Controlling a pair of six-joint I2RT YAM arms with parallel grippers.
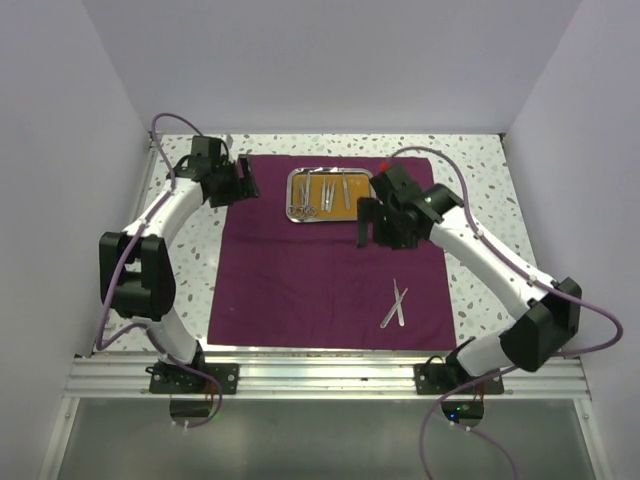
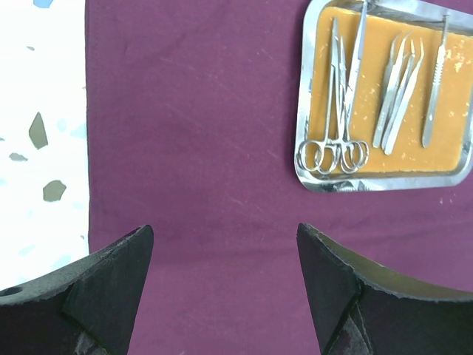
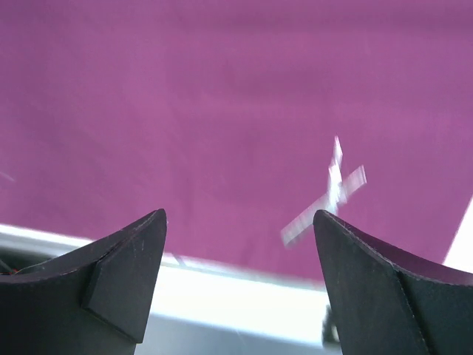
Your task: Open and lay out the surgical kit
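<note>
On the orange bed of a silver tray (image 1: 290, 190) lie scissor-handled instruments (image 2: 331, 157), tweezers (image 2: 399, 96) and a slim handle (image 2: 436, 92). Two slender metal instruments are on the purple cloth (image 1: 300, 290) at the lower right: a straight one (image 1: 401, 317) and another (image 1: 388, 318) slanting across it, both blurred in the right wrist view. My right gripper (image 1: 366, 222) is open and empty, beside the tray's lower right corner, and its arm covers that edge. My left gripper (image 1: 247, 178) stands open with only cloth below it, left of the tray.
A speckled table (image 1: 490, 200) shows around the cloth. Metal rails (image 1: 320, 362) run along the front edge. A small red thing (image 1: 384, 167) peeks out behind the right gripper. The cloth's left and middle are clear.
</note>
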